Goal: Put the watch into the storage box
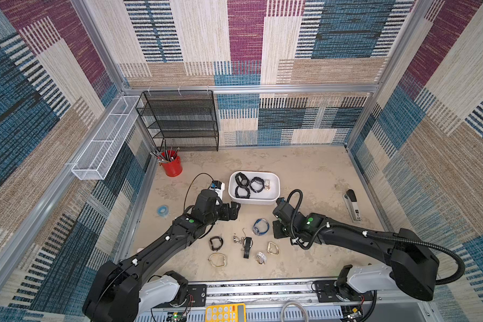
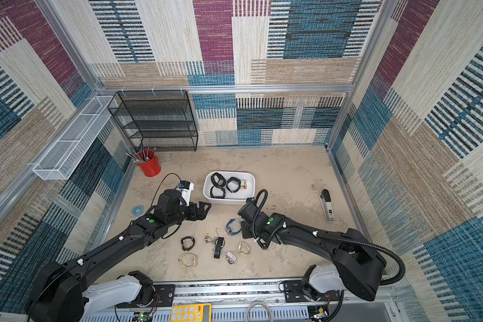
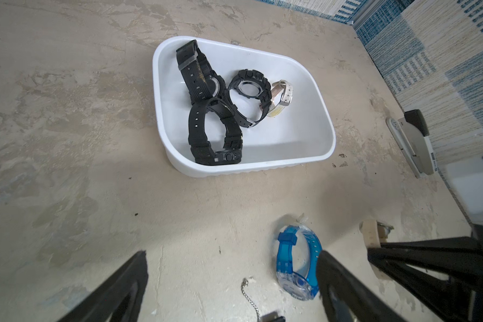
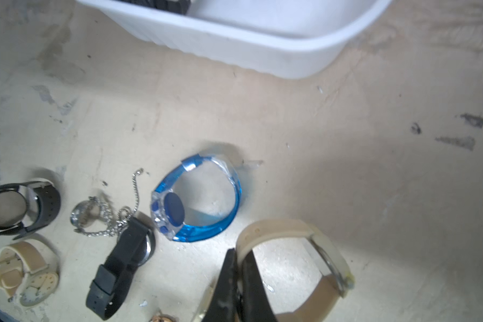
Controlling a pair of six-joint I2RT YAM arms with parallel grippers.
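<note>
My right gripper is shut on the strap of a beige watch (image 4: pixel 276 228), whose loop hangs to the right of the fingers, clear of the table. The left wrist view also shows this beige watch (image 3: pixel 369 234), right of the blue watch (image 3: pixel 297 263) lying on the table. Behind them stands the white storage box (image 3: pixel 252 168), holding several black watches and a pale one. My left gripper is open and empty, close to the box's front left side. From above, the right gripper (image 1: pixel 278 229) is in front of the box's right end.
Left of the blue watch lie a chain watch (image 4: pixel 94 214), a black strap watch (image 4: pixel 120 263), a black round watch (image 4: pixel 21 206) and a cream watch (image 4: pixel 29 268). A stapler (image 1: pixel 353 205) sits far right, a red cup (image 1: pixel 172 167) back left. Table behind the right gripper is clear.
</note>
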